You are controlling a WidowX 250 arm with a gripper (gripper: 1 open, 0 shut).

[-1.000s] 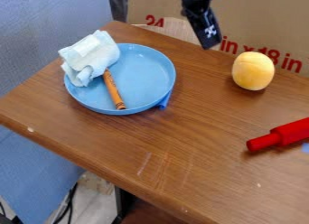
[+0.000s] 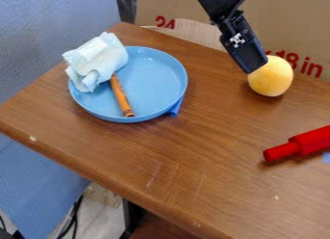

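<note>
My black gripper (image 2: 245, 52) reaches in from the top, just above and left of a yellow round fruit-like object (image 2: 271, 79) on the wooden table. Whether its fingers are open or shut is unclear. A blue plate (image 2: 154, 69) holds a white cloth (image 2: 93, 60) and an orange-brown stick (image 2: 122, 96). A red cylindrical object (image 2: 299, 145) lies at the right edge.
The table's (image 2: 154, 175) front and middle are clear. A small blue piece sits at the plate's right side. A cardboard box (image 2: 303, 26) stands behind the table; the table's left edge drops to blue fabric.
My gripper has come down and to the right, toward the yellow object. The things on the table look unchanged.
</note>
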